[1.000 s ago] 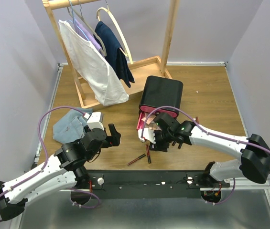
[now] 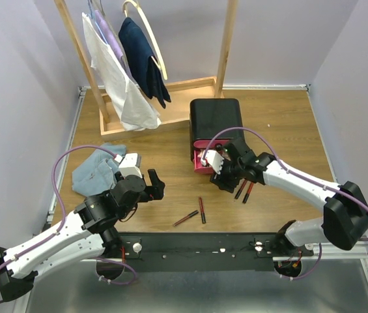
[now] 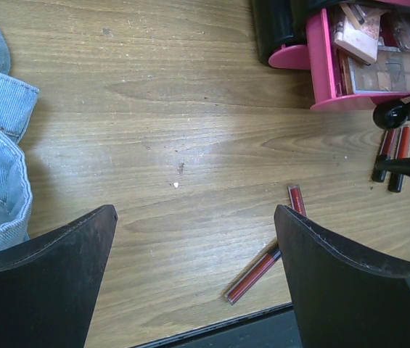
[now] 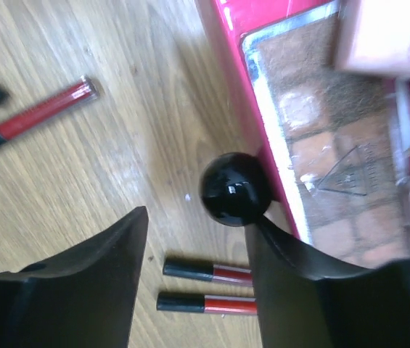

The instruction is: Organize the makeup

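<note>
A black makeup case [image 2: 215,117] has its pink drawer [image 3: 322,69] out, holding palettes [image 4: 328,159] and boxes. My right gripper [image 2: 226,179] is at the drawer's front, fingers apart beside the round black knob [image 4: 235,187]; I cannot tell whether it touches. Two lip glosses [image 3: 252,279] [image 2: 202,210] lie on the table at front centre; two more [image 3: 402,156] [image 4: 208,303] lie right of the drawer, near the right gripper. My left gripper [image 2: 150,182] stands open and empty over the left side, near the folded jeans.
Folded jeans [image 2: 91,173] lie at the left. A wooden clothes rack [image 2: 182,98] with hanging garments stands at the back left. The table's middle, between jeans and case, is clear, as is its back right.
My right gripper has moved toward the back and somewhat to the right. The case has shifted slightly and the hanging clothes have swung left. The left arm is still.
</note>
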